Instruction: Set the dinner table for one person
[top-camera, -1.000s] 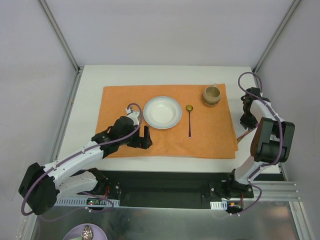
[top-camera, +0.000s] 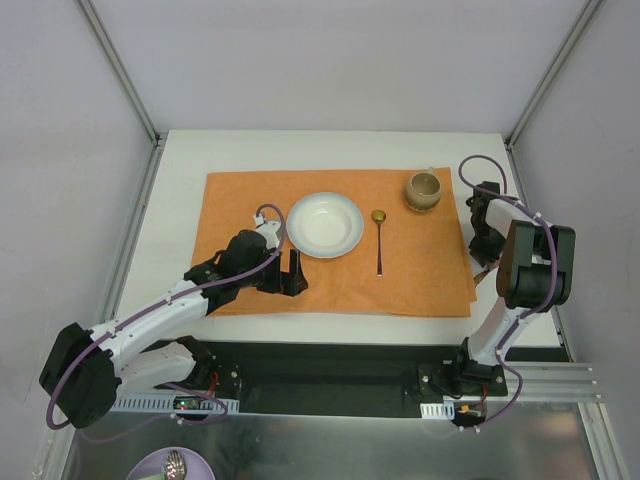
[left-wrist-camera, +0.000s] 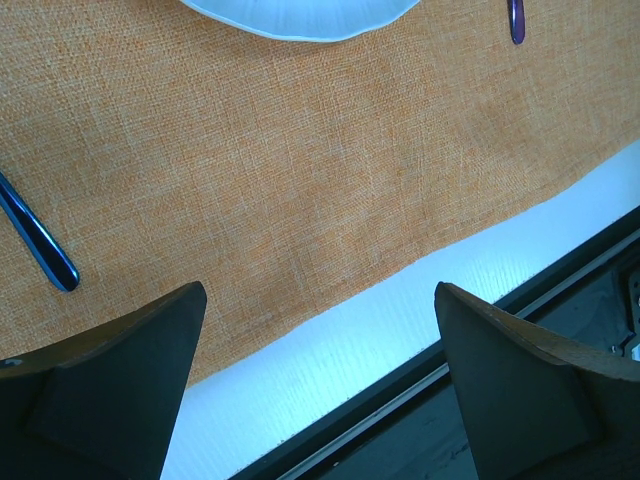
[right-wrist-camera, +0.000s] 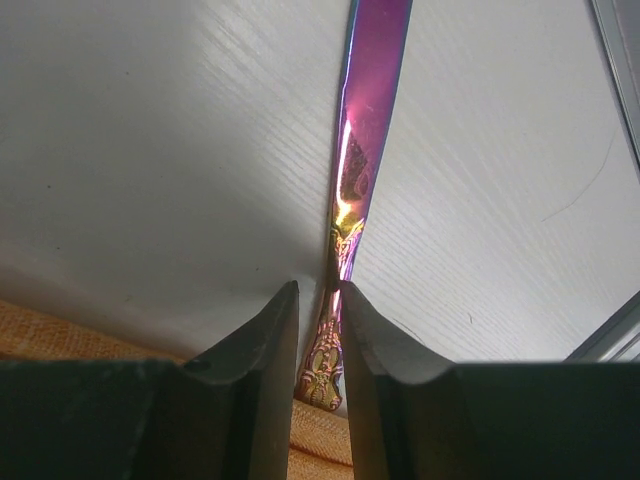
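On the orange placemat (top-camera: 420, 280) are a white plate (top-camera: 325, 224), a gold spoon (top-camera: 379, 240) and a mug (top-camera: 422, 192). My left gripper (top-camera: 290, 275) is open over the mat below the plate; its wrist view shows a utensil handle (left-wrist-camera: 40, 235) on the mat. At the right edge of the mat, my right gripper is low over an iridescent knife (right-wrist-camera: 370, 100) lying on the white table, its open, narrowly spaced fingertips either side of the handle near the mat's edge.
A purple bowl (top-camera: 150, 465) holding utensils sits at the bottom of the top view. White table (top-camera: 250, 150) is clear behind the mat. Grey walls and rails border the workspace.
The right arm has shifted slightly left and down in the top view, toward the mat's edge. The left arm is nearly still, and the tableware has stayed in place.
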